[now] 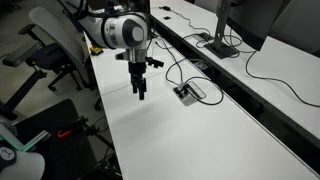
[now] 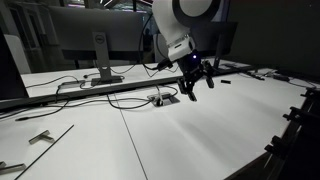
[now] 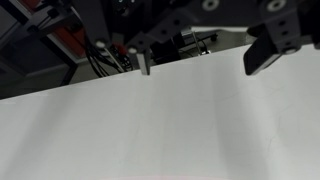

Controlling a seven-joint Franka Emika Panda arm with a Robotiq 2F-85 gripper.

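Note:
My gripper is open, its two fingers wide apart in the wrist view with nothing between them. In exterior view 1 the gripper (image 1: 139,88) points down over the white table (image 1: 185,150), near the table's left side. From exterior view 2, the gripper (image 2: 200,88) also appears a little above a bare part of the tabletop. A small light-coloured device with dark cables (image 1: 188,94) lies to the gripper's right in exterior view 1, apart from the fingers.
Monitors (image 2: 98,32) and loose black cables line the back. Small metal-looking pieces (image 2: 40,137) and a thin dark rod (image 2: 45,152) lie at the left in exterior view 2. An office chair (image 1: 50,55) stands beyond the table edge. The front tabletop is clear.

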